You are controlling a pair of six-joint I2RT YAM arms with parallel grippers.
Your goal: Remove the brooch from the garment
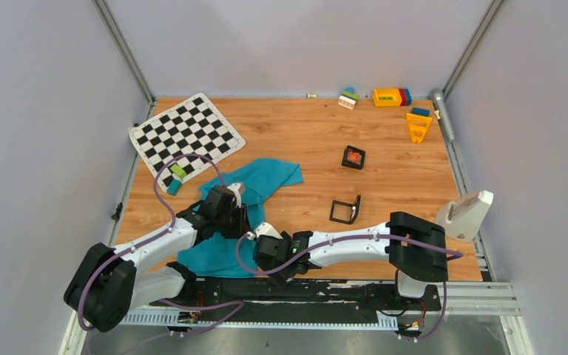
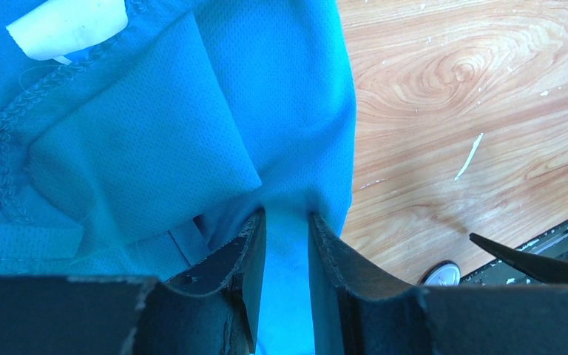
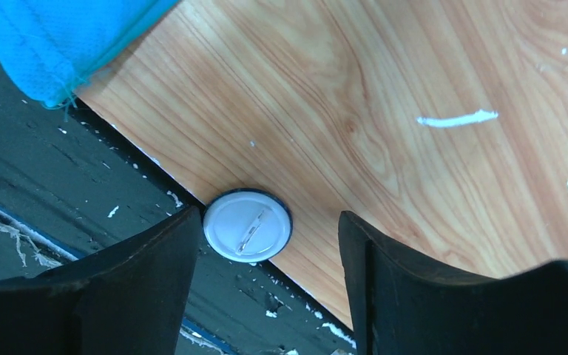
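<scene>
A round white brooch [image 3: 248, 225], its pin facing up, lies at the table's front edge, partly over the dark border. It is apart from the garment and shows small in the left wrist view as a brooch [image 2: 442, 274] too. My right gripper is part open around it, the left finger close to its rim and a gap on the other side. The blue garment [image 1: 218, 255] lies rumpled on the left of the table. Above its cloth [image 2: 288, 96], my left gripper stands part open, with no brooch between its fingers.
A checkered board [image 1: 186, 133] with small blocks lies at the back left. Two dark frames, one [image 1: 353, 157] behind the other [image 1: 345, 211], sit right of centre. Toy blocks [image 1: 392, 97] stand at the back. The right side of the table is mostly clear.
</scene>
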